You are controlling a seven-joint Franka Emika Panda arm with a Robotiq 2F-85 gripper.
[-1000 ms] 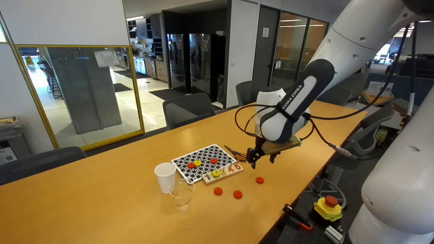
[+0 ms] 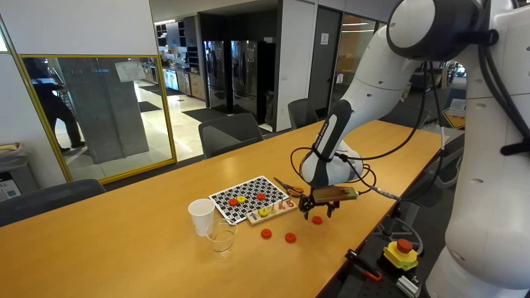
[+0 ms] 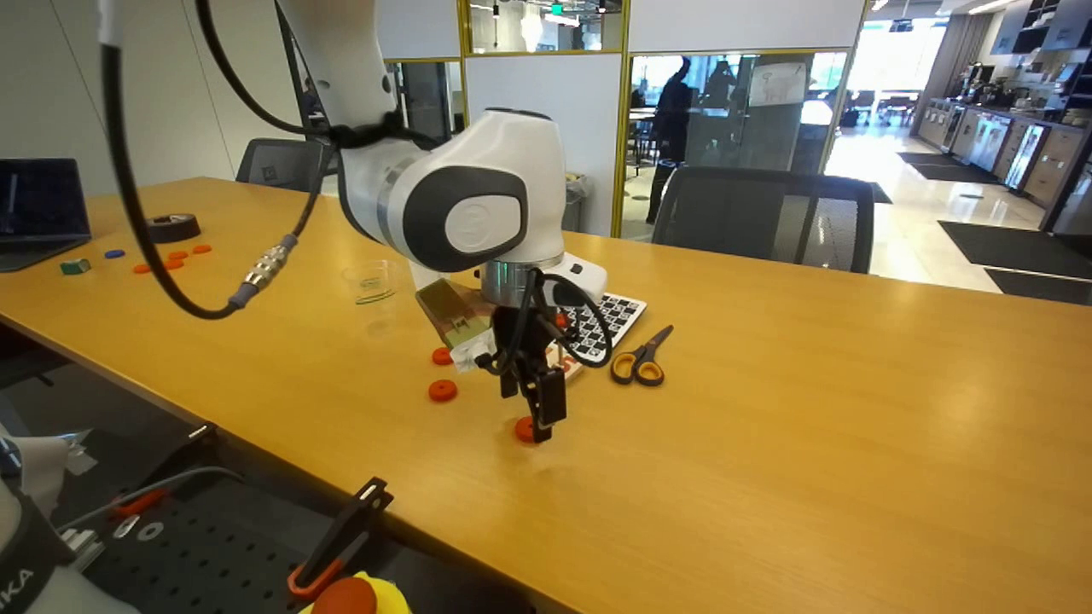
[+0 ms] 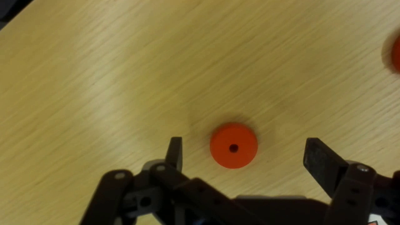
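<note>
My gripper is open just above the table, its fingers pointing down. Between and below the spread fingertips, in the wrist view, lies a red disc (image 4: pixel 233 157) with a small hole in its middle, and neither finger touches it. The same red disc (image 2: pixel 316 220) shows at the gripper in exterior view 1; in exterior view 2 a finger partly covers this disc (image 3: pixel 525 430). Two more red discs lie nearby. A wooden peg board (image 2: pixel 273 212) carries a yellow ring (image 2: pixel 263 212).
Behind the peg board is a checkered board (image 2: pixel 226 194) with red and yellow discs. Scissors (image 3: pixel 640 360) lie close to it. A white cup (image 2: pixel 201 217) and a clear cup (image 2: pixel 222 239) stand to the left. The table's right side is clear in exterior view 2.
The arm has come down and toward the near side, bringing my gripper from above and behind the red disc to around it. The discs have stayed in place.
</note>
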